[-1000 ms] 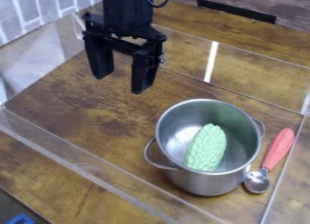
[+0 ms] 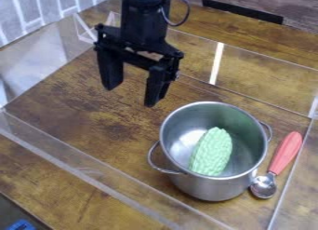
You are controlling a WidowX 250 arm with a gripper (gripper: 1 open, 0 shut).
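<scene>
The black gripper (image 2: pixel 134 83) hangs over the wooden table at the upper middle, left of and above a steel pot (image 2: pixel 211 182). Its two fingers stand apart, with nothing visible between them. In the pot lies a light green corn cob (image 2: pixel 211 150). To the pot's right rests a scoop with a red handle (image 2: pixel 284 157) and a metal head.
The wooden table (image 2: pixel 87 150) is clear on the left and beneath the gripper. Clear plastic sheeting or edging borders it on the left and right. A blue object (image 2: pixel 18 221) shows at the bottom left corner.
The gripper has shifted slightly to the right and turned a little. The pot, corn and scoop are unchanged.
</scene>
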